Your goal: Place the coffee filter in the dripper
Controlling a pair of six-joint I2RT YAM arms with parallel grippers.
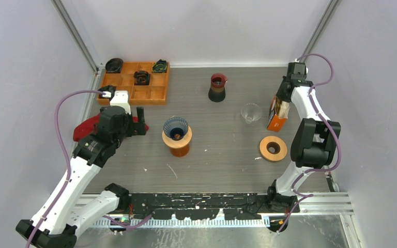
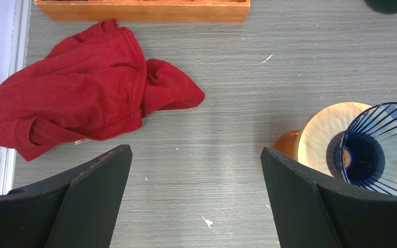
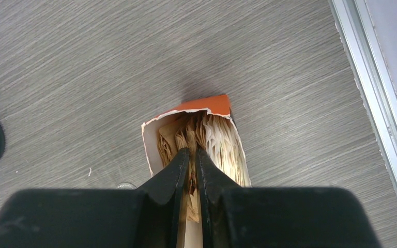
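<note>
The blue wire dripper (image 1: 176,125) stands on a wooden ring atop an amber base, centre-left in the top view. An orange box (image 1: 275,121) of brown and white paper filters (image 3: 219,144) is at the right. My right gripper is down at the box's mouth, fingertips nearly together among the brown filters; whether any is gripped is unclear. My left gripper hangs open above the table, left of the dripper, nothing between its fingers.
A red cloth (image 2: 82,88) and a wooden organiser (image 1: 155,94) are at the left. A carafe (image 1: 217,93), a glass (image 1: 251,111) and a wooden ring (image 1: 264,147) stand on the table. The centre front is clear.
</note>
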